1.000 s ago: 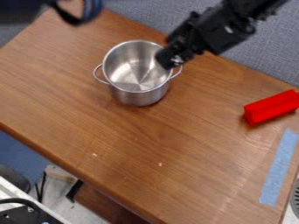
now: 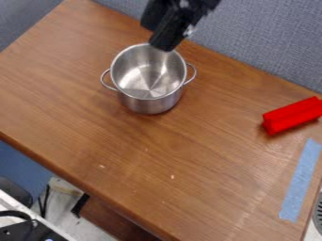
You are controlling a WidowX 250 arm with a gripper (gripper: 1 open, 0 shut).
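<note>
A steel pot (image 2: 149, 91) with two wire handles stands on the wooden table (image 2: 126, 160), left of centre toward the back. Above its far rim, at the top of the view, is my black gripper (image 2: 169, 28), dark and partly cut off by the frame edge; whether its fingers are apart is hard to make out. A red block-like object (image 2: 292, 115) lies at the right side of the table.
A light blue strip (image 2: 299, 181) lies along the right edge. Grey padded backing (image 2: 265, 42) borders the back. Cables and a bin-like area sit off the lower left corner. The front middle of the table is clear.
The gripper has moved from over the pot's right and back rim upward, toward the top of the view. The pot and red object have not moved.
</note>
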